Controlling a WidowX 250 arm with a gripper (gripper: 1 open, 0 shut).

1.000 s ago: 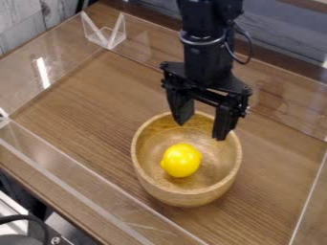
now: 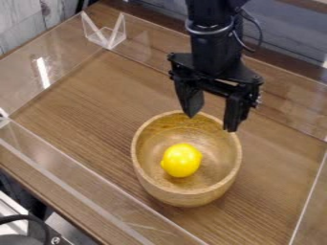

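Note:
A tan bowl (image 2: 211, 189) sits on the wooden table with a yellow lemon (image 2: 181, 161) inside, toward its left front. The black gripper (image 2: 212, 111) hangs over the back rim of the bowl, behind and above the lemon, its two fingers spread apart and open, with nothing seen held between them.
The wooden table (image 2: 76, 115) is clear to the left of the bowl and at the right. A clear plastic object (image 2: 105, 27) stands at the back left. Transparent walls edge the table.
The gripper has risen slightly and shifted a little to the right and back. The bowl and lemon look unmoved.

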